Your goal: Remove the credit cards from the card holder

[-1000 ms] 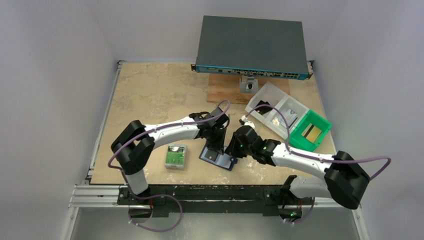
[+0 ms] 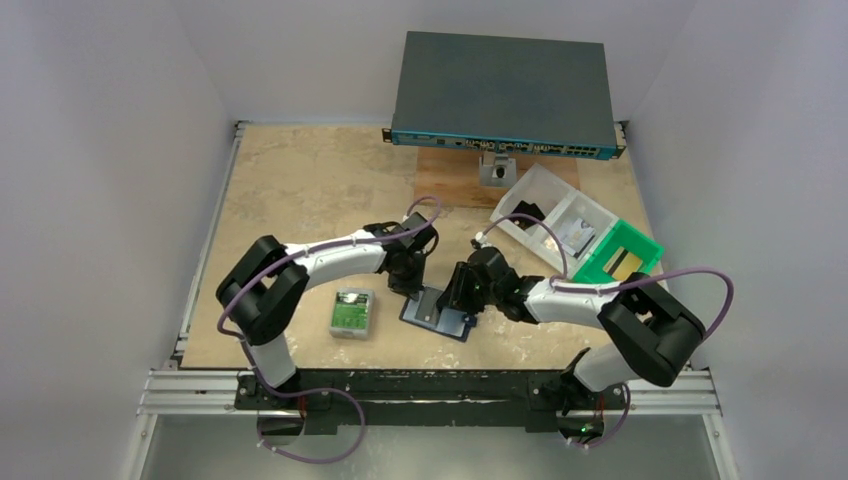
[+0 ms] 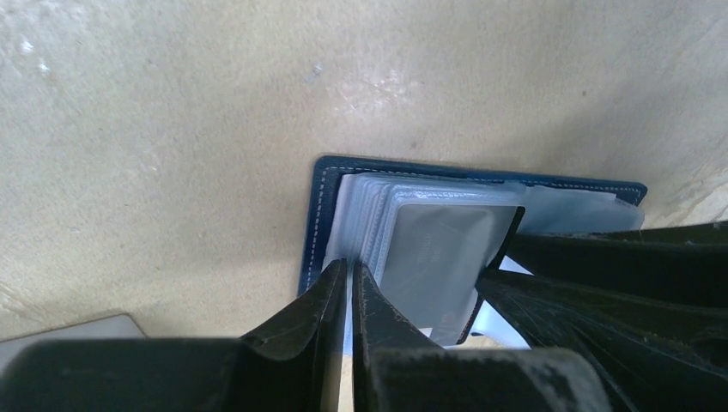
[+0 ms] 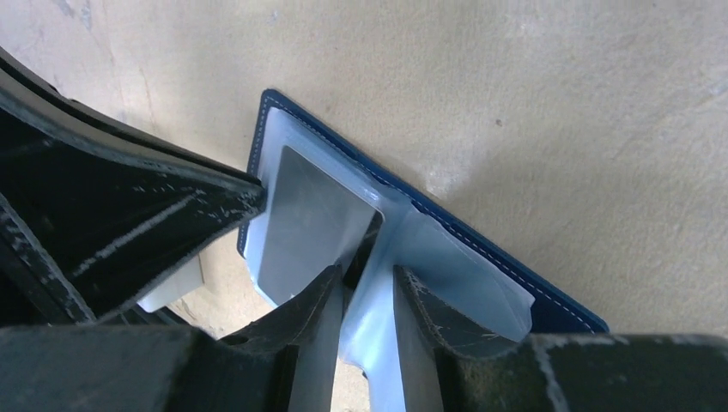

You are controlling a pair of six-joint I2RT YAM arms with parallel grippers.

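Observation:
The card holder (image 2: pixel 420 316), a dark blue cover with clear plastic sleeves, lies open on the table. A grey card (image 3: pixel 436 257) shows in a sleeve. My left gripper is shut at the stacked sleeve edges on the holder's left end; nothing clear shows between its fingers. My right gripper has its fingertips parted at the edge of the card sleeve (image 4: pixel 313 223), over the card's black stripe there. Its fingers also reach into the left wrist view from the right, beside the grey card.
A clear box with a green printed label (image 2: pixel 350 312) sits left of the holder. A divided organiser (image 2: pixel 560 200) with a green bin (image 2: pixel 640 250) stands at back right, below a dark rack unit (image 2: pixel 500 90). The back left of the table is clear.
My left gripper has moved left from over the holder to its left end. My right arm shifted left and lower onto the holder.

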